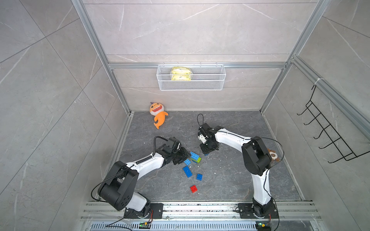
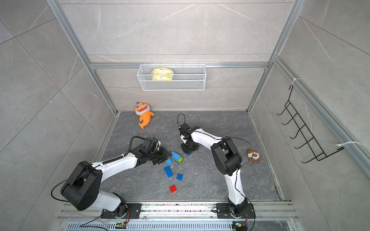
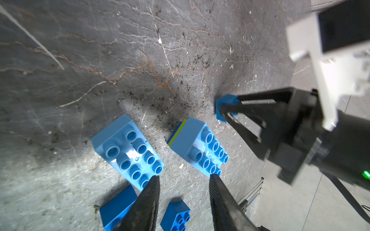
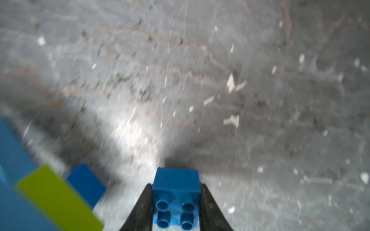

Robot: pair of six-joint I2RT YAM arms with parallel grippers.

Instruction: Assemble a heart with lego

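In the right wrist view, a small blue brick [image 4: 176,179] sits between the fingers of my right gripper. Both fingers lie close along its sides; whether they clamp it cannot be told. My left gripper stands open, nothing between its fingertips, above the bricks. Ahead of it are a light blue brick [image 3: 129,148] and a light blue brick [image 3: 188,140] stacked on a green brick [image 1: 198,160]. A darker blue brick [image 1: 187,171], a small blue brick [image 1: 199,176] and a red brick [image 1: 193,188] lie nearer the front.
An orange shark toy [image 1: 157,114] lies at the back left, and a brown-and-white plush [image 2: 253,155] at the right. A white wire basket [image 1: 191,85] hangs on the back wall. The right front floor is open. Both grippers stand close to the light blue stack.
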